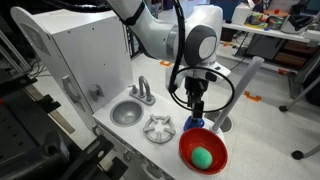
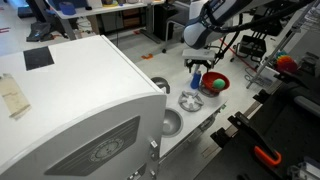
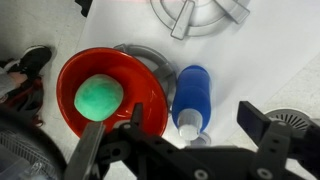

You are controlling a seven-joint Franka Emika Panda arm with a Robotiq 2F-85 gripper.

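A blue bottle-like object with a pale tip lies between the open fingers of my gripper as seen in the wrist view, with nothing gripped. In exterior view 1 the blue object is on the white surface beside the red bowl, and my gripper hangs just above it. The red bowl holds a green round object. In exterior view 2 the blue object shows just left of the bowl.
A metal stove ring and a round sink with a tap lie to the left. A white cabinet stands farther left. At the right, the white floor is largely clear.
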